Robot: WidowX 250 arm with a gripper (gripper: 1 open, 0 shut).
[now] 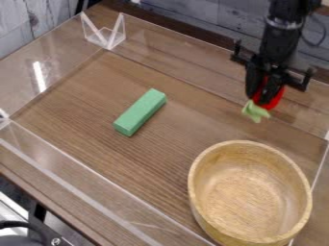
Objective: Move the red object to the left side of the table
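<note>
The red object (271, 96), with a pale green part (256, 112) at its lower end, is at the right side of the wooden table (193, 125). My gripper (267, 88) comes down from the top right and is shut on it, its black fingers covering much of the red. The green end hangs lowest, pointing toward the near left. Whether it clears the tabletop is hard to judge from this angle.
Nearer the camera stands a round cream bowl (203, 183) at the lower right. A green block (140, 112) lies left of centre. In the far left corner is a clear, wire-like object (106, 35). Much of the left tabletop is bare.
</note>
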